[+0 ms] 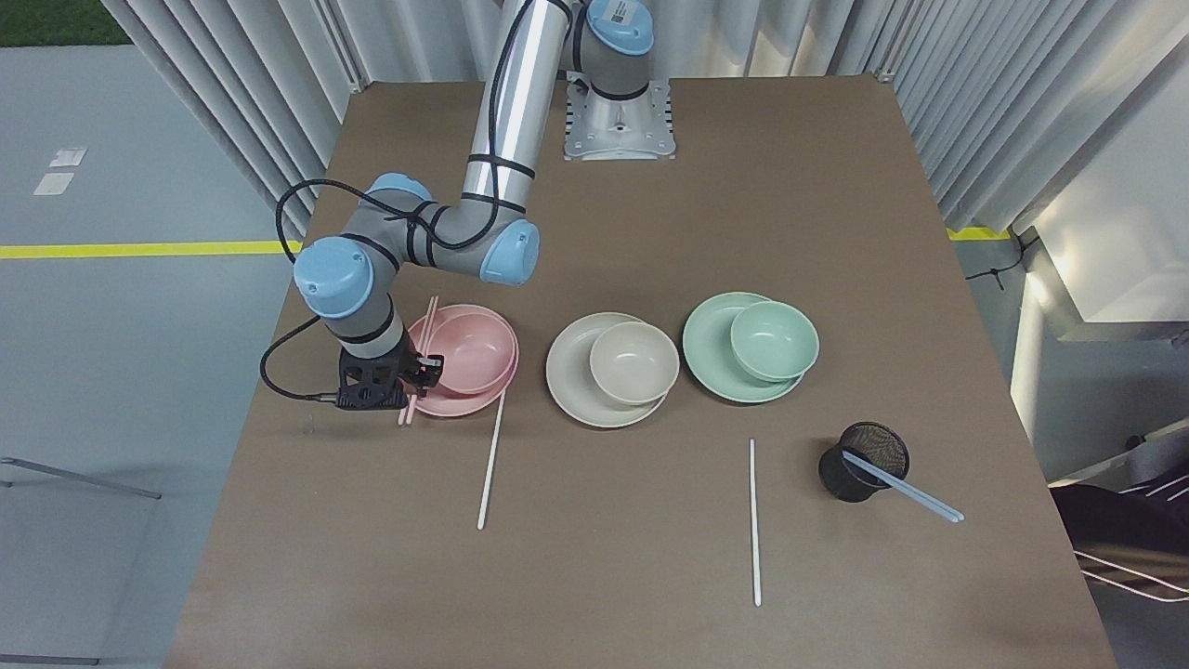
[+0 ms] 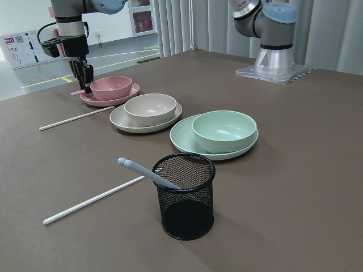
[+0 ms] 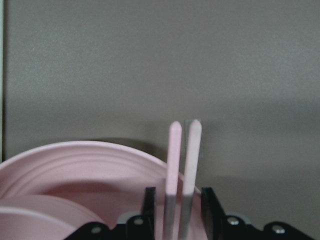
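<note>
My gripper (image 1: 407,388) (image 2: 85,86) is low over the left side of the pink plate (image 1: 457,405) (image 2: 113,101) (image 3: 95,162). In the wrist view its fingers stand apart, one either side of two pink chopsticks (image 3: 173,155) that lie along the plate's rim. Whether they touch the chopsticks I cannot tell. A pink bowl (image 1: 474,351) (image 2: 111,86) (image 3: 35,217) sits on that plate, beside the chopsticks.
To the right are a white bowl (image 1: 633,362) on its plate and a green bowl (image 1: 774,340) on its plate. Two white sticks (image 1: 491,468) (image 1: 754,524) lie nearer the front. A black mesh cup (image 1: 847,479) holds blue-grey chopsticks (image 1: 925,500). The front table area is mostly clear.
</note>
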